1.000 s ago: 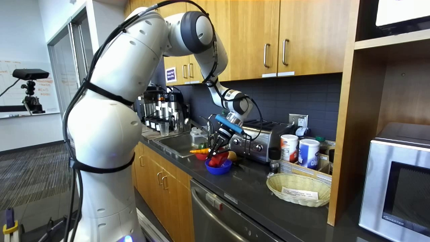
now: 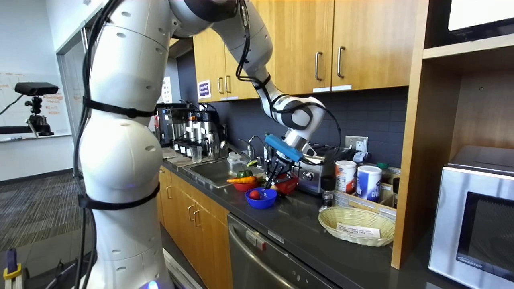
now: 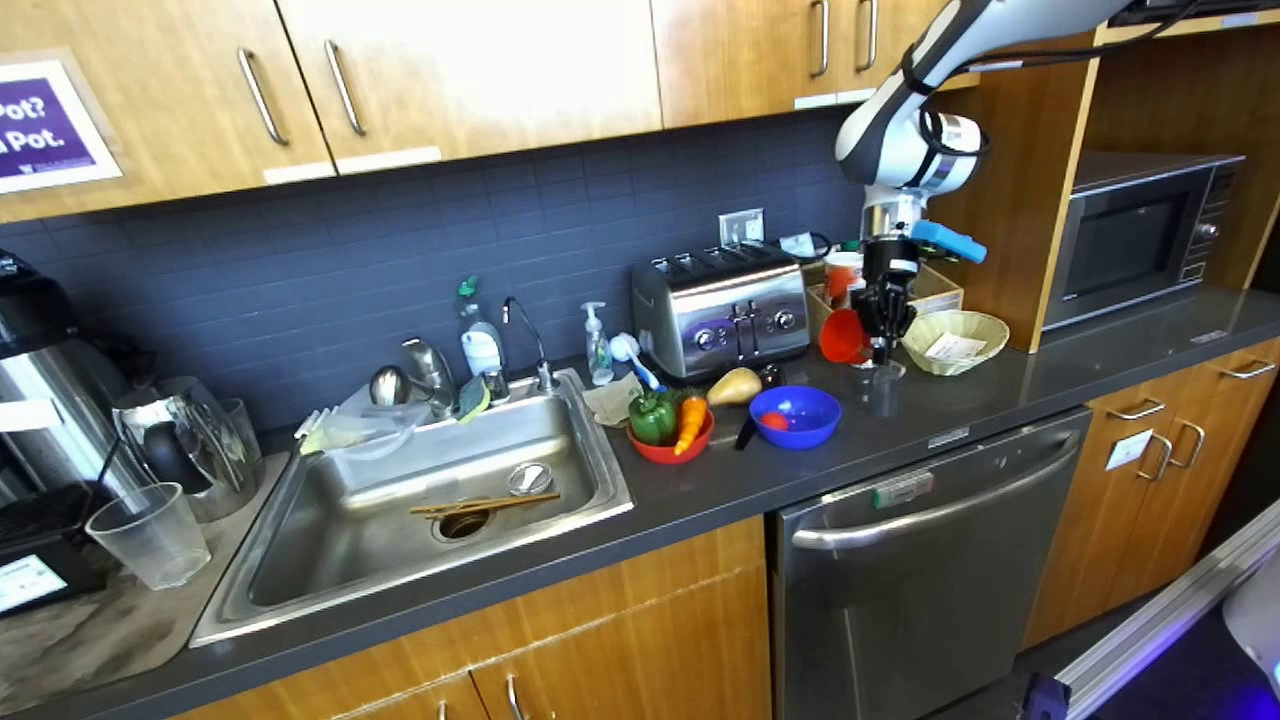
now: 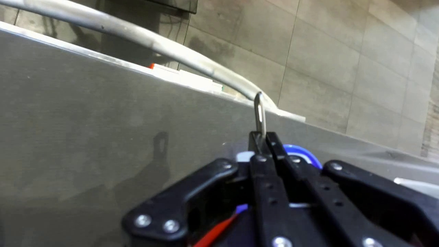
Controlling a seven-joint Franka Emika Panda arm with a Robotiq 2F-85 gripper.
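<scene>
My gripper (image 3: 884, 352) points down over the counter, right of the toaster. It is shut on a slim handle whose metal loop (image 4: 260, 111) sticks out past the fingertips (image 4: 254, 140) in the wrist view. On the other side of the gripper, a red cup (image 3: 842, 337) hangs tilted on its side, clear of the counter; its joint with the handle is hidden. In exterior view 1 the red cup (image 2: 287, 185) shows partly behind the fingers. A blue bowl (image 3: 811, 433) stands left of the gripper with a small round red item (image 3: 774, 420) inside.
Left of the blue bowl, a red bowl (image 3: 657, 454) holds a green pepper (image 3: 653, 416) and a carrot (image 3: 691, 424). The toaster (image 3: 726, 314) and sink (image 3: 360, 528) lie further left. A wicker basket (image 2: 337, 226) sits at the right. The counter's front strip is clear.
My gripper has moved with the red cup away from above the blue bowl, toward the back right. The bowl's inside and its red item now show.
</scene>
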